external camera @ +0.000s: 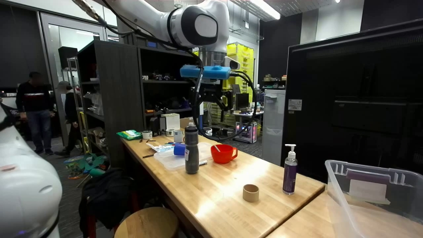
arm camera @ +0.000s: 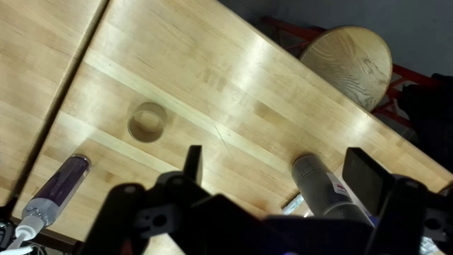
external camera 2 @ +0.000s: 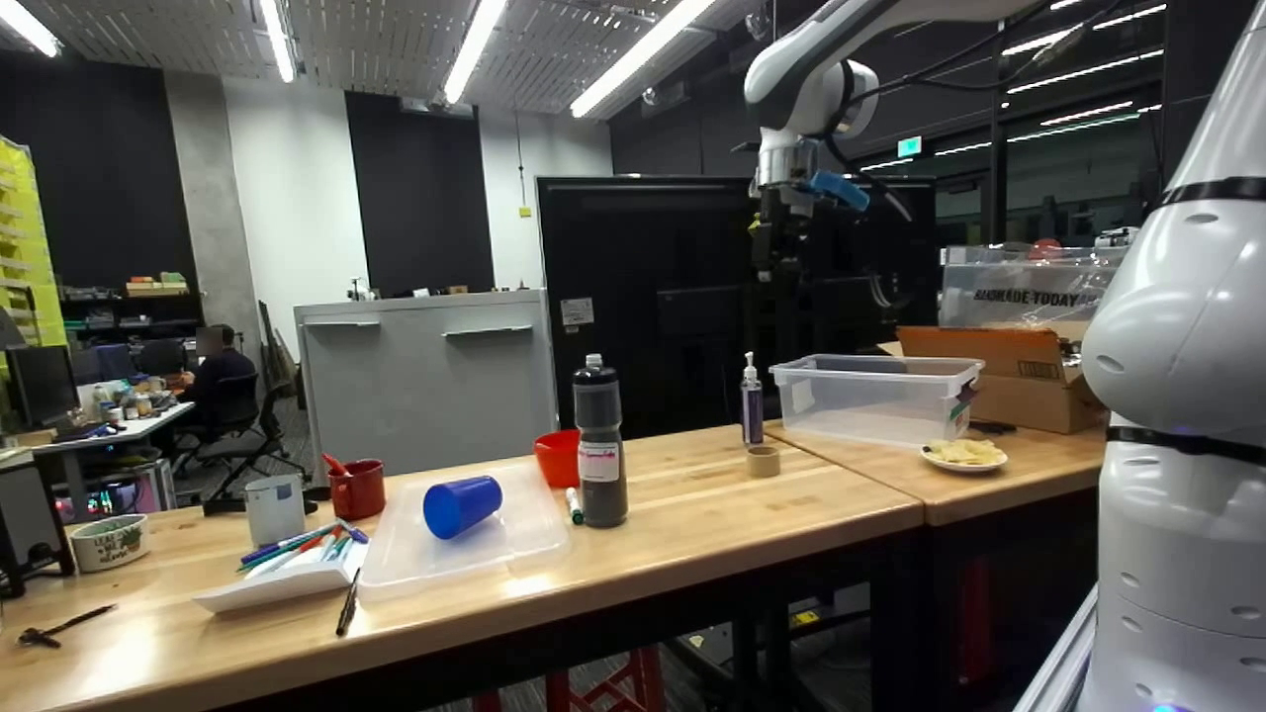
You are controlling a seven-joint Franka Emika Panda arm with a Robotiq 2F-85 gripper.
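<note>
High above the wooden table, my gripper hangs open, its two dark fingers wide apart with the tabletop, a tan cardboard ring, a stool and parts of two bottles visible below. A grey bottle [external camera: 192, 150] stands upright on the table; in the wrist view it is partly covered by one finger. A tan cardboard ring [arm camera: 147, 122] sits off to the side of the fingers. The purple pump bottle [external camera: 290, 170] stands near the table's far edge. Behind the grey bottle is a red cup [external camera: 223, 154]. A blue cup [external camera 2: 463, 506] lies on its side on a clear plastic lid [external camera 2: 540, 548].
A clear bin [external camera 2: 872, 398] and a plate of chips [external camera 2: 963, 456] occupy the adjoining table. Pens, a white mug [external camera 2: 275, 510] and a dark red mug [external camera 2: 357, 489] crowd the other end. A stool [arm camera: 350, 66] stands beside the table. Around the ring the tabletop is clear.
</note>
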